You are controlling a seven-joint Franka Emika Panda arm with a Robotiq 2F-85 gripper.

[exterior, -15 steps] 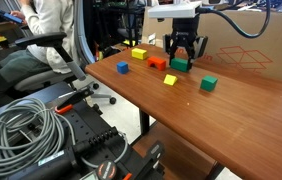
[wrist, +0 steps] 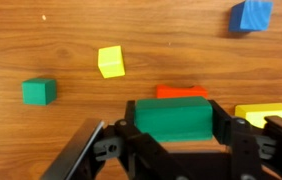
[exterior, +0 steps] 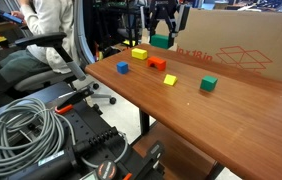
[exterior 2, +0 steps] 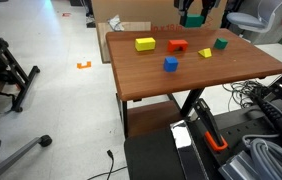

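A green block [wrist: 174, 119] is clamped in my gripper, which is shut on it. In exterior view 1 the held green block [exterior: 162, 41] hangs above the table's far side, near the red block [exterior: 158, 63]. From the wrist view, the red block [wrist: 182, 91] lies below and is partly hidden by the held one. Exterior view 2 has the held block [exterior 2: 193, 21] raised over the tabletop, behind and to the right of the red block [exterior 2: 178, 44].
A second green block [exterior: 208, 83], a small yellow block [exterior: 170, 80], a blue block [exterior: 123, 67] and a larger yellow block [exterior: 140, 54] stand apart on the wooden table [exterior: 236, 120]. A cardboard panel [exterior: 241, 45] borders the far edge. The table's right part is clear.
My gripper has risen from the tabletop with the green block and moved left in exterior view 1, toward the red block. The other blocks have stayed put.
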